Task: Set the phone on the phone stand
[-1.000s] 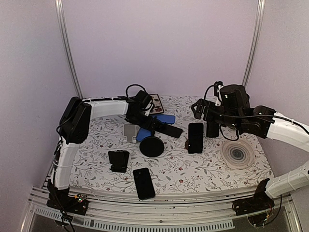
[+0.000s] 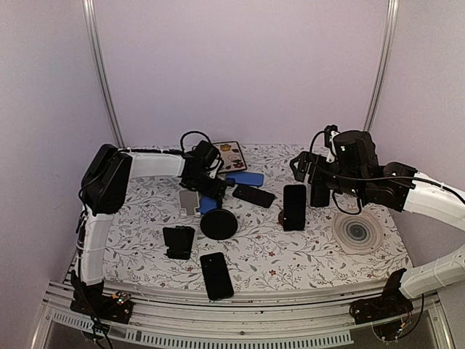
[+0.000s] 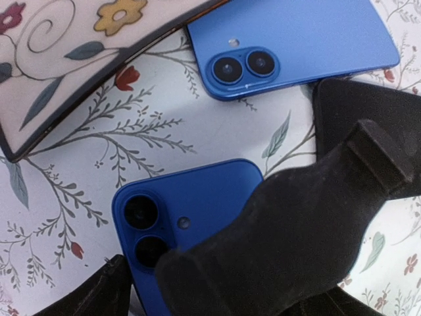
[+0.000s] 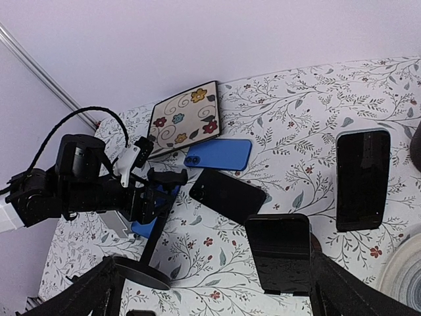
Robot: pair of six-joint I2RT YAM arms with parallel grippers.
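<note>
A black stand with a round base is at the left middle of the table. In the right wrist view its dark stem slants up toward my left gripper. Beside the stem is a blue phone. In the left wrist view that phone shows its back, partly covered by a blurred black part between my left fingers; how firmly they touch it cannot be told. My right gripper hangs over the right side, open and empty.
Behind the left gripper lie another blue phone, a black phone and a flowered board. A grey block sits left of the near blue phone. Dark upright slabs and a ringed disc occupy the right.
The round base, near blue phone and grey block have shifted left too. The right arm is nearly still.
</note>
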